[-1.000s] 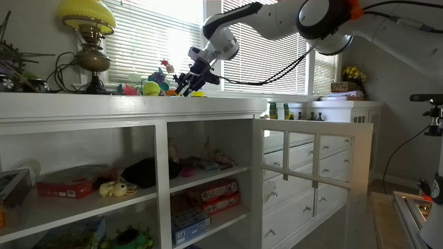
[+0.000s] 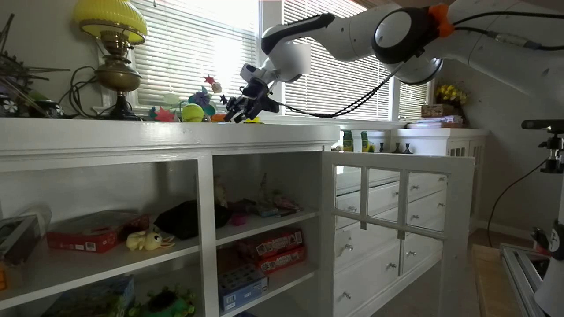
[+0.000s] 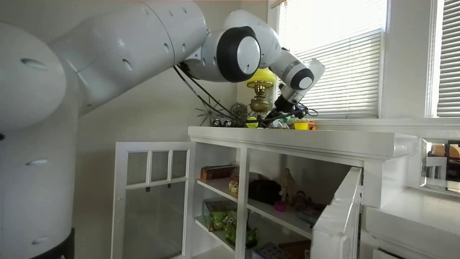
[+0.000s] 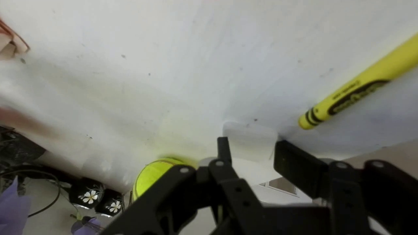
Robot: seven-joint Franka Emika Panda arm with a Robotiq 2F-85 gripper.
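Note:
My gripper is low over the white cabinet top [image 4: 176, 74], its two black fingers apart with a clear, flat square piece visible between them. Just beyond the right fingertip in the wrist view, a yellow crayon [image 4: 356, 84] lies on the surface, clear of the fingers. A yellow-green ball [image 4: 152, 176] is partly hidden behind the left finger. In exterior view 1 the gripper [image 2: 235, 117] points down and to the left, between the ball [image 2: 192, 112] and a small yellow item [image 2: 254, 120].
An oil lamp with a yellow shade [image 2: 111, 21] stands left of the ball. Paper flowers [image 2: 201, 97] cluster near the window, and an orange item [image 2: 217, 118] sits close to the gripper. Below, the cabinet door [image 2: 457, 211] hangs open. Bare surface surrounds the crayon.
Over the last second the arm's elbow has shifted a little left and down, and the wrist has turned. The gripper has moved only slightly, and its fingers look closer together.

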